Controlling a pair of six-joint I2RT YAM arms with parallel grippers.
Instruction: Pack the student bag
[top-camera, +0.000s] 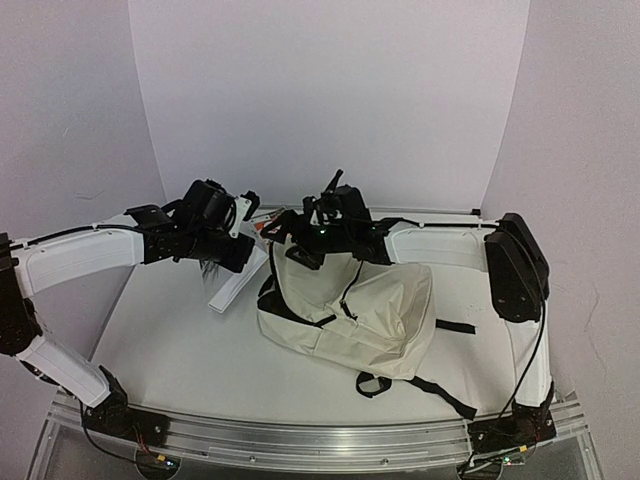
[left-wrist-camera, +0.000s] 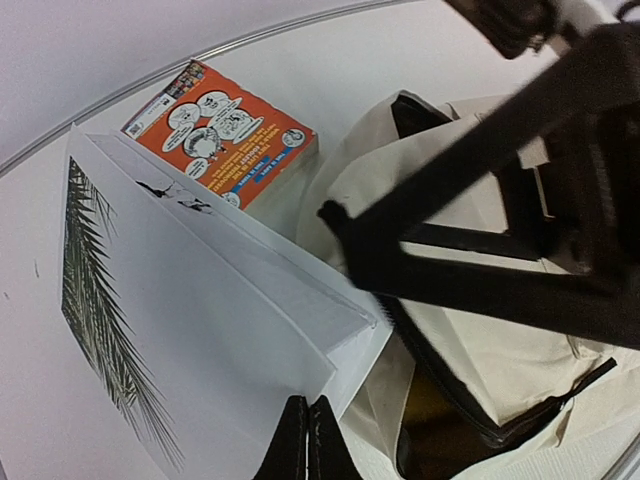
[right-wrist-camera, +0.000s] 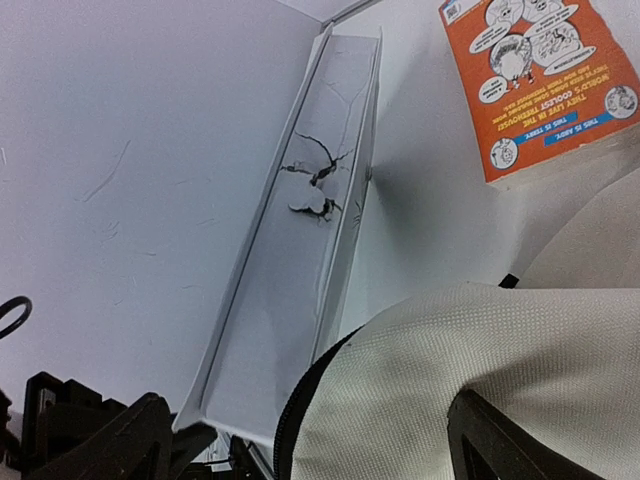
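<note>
The cream backpack (top-camera: 360, 320) lies on its side with its front zip compartment open. My right gripper (top-camera: 295, 240) stands open over the upper edge of its flap, cream fabric (right-wrist-camera: 390, 400) between its fingers. My left gripper is shut at the near end of a thick white book (left-wrist-camera: 190, 300) with a palm-leaf print, left of the bag; its tips appear to be on the book's edge. An orange book (left-wrist-camera: 220, 140) lies flat behind the white book, partly hidden by the arms in the top view.
Black straps (top-camera: 445, 400) trail from the bag's right side. The table (top-camera: 160, 350) is clear at front left and far right. Walls bound it on three sides.
</note>
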